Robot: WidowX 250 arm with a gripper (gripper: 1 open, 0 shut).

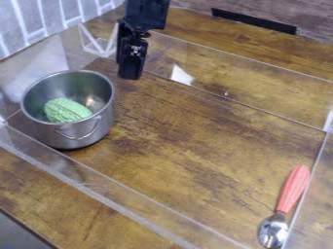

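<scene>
The black gripper (130, 60) hangs at the top, a little behind and to the right of a steel pot, open, with nothing seen in it. The steel pot (92, 128) stands on the left of the wooden surface with a green textured object (65, 109) inside. An ice cream scoop with a pink handle (291, 189) and metal head lies at the lower right.
Clear plastic walls (130, 209) border the wooden work area (196, 156). The middle of the area is free, between the pot and the scoop. A white slatted item stands at the top left.
</scene>
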